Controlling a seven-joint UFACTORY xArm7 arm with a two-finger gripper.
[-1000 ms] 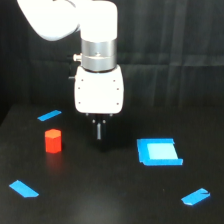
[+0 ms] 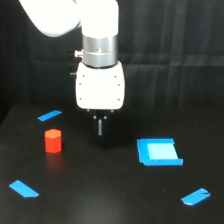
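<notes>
A red block (image 2: 53,141) sits on the dark table to the left. My gripper (image 2: 100,127) hangs pointing down right of the block and apart from it, near the middle of the view. Its fingers are thin and dark against the black background, so how the fingers stand is unclear. To the right lies a light square (image 2: 161,151) bordered by blue tape.
Blue tape strips lie at the back left (image 2: 49,115), front left (image 2: 23,188) and front right (image 2: 195,197). The middle and front of the dark table (image 2: 110,185) are clear. Black curtain hangs behind.
My gripper has shifted slightly upward in the view, with a very small drift to the right. The red block and the taped square have stayed put.
</notes>
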